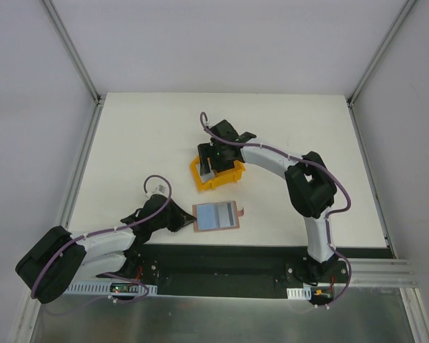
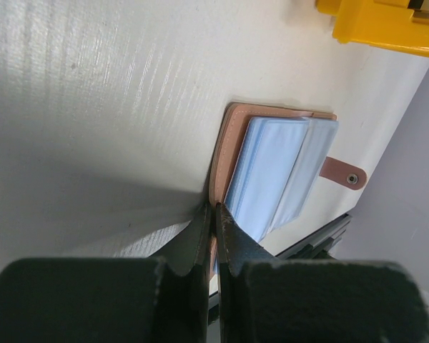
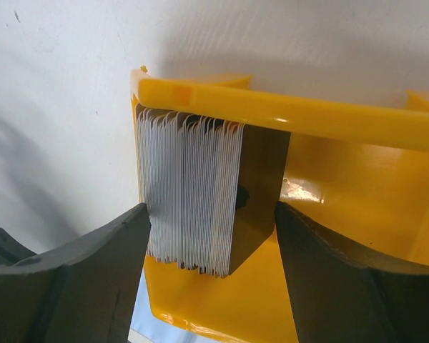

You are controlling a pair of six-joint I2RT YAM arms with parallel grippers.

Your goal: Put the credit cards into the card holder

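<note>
The card holder (image 1: 216, 216), a tan leather wallet with clear sleeves (image 2: 268, 171), lies open on the table. My left gripper is shut at its left edge, its tips on the leather rim. A yellow box (image 1: 204, 182) behind it holds a thick stack of pale cards (image 3: 189, 189) in one compartment. My right gripper is over that box, open, with a finger on either side of the card stack. Whether the fingers touch the cards is unclear.
The white table (image 1: 136, 128) is clear behind and to both sides of the box. The dark front edge of the table runs just below the card holder.
</note>
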